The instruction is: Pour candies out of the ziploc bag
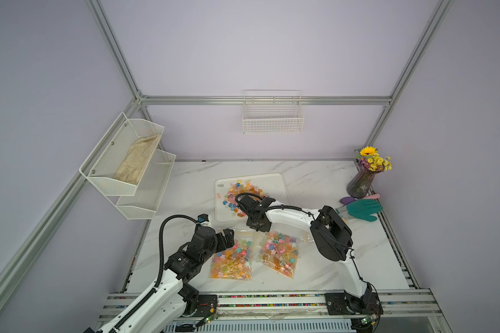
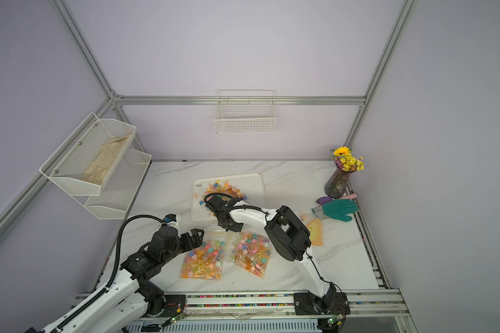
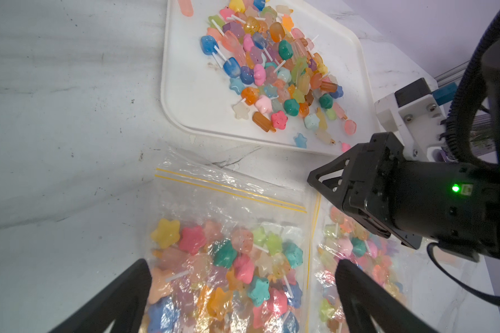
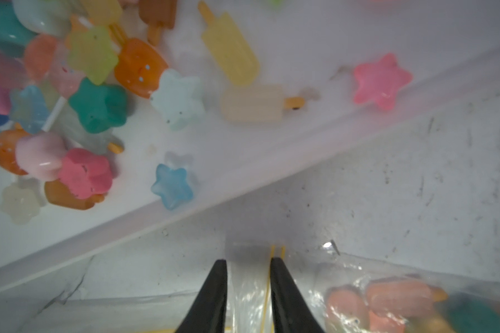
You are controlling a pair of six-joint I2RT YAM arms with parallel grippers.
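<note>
Two clear ziploc bags full of colourful candies lie flat at the front of the table, the left bag [image 1: 231, 265] and the right bag [image 1: 279, 256]. Behind them a white tray [image 3: 189, 97] holds a heap of loose candies [image 3: 277, 61]. Over the upper part of the left bag, my left gripper is open, its fingers wide apart and empty. My right gripper points down between tray and bags, fingers a little apart. The right bag's zip edge [image 4: 276, 252] shows at the gap between them; I cannot tell if they touch it.
On the right are a flower vase [image 1: 362, 182], a teal glove [image 1: 364, 209] and a yellow piece [image 2: 315, 232]. White mesh shelves [image 1: 129, 166] hang on the left wall. Bare table lies left and right of the tray.
</note>
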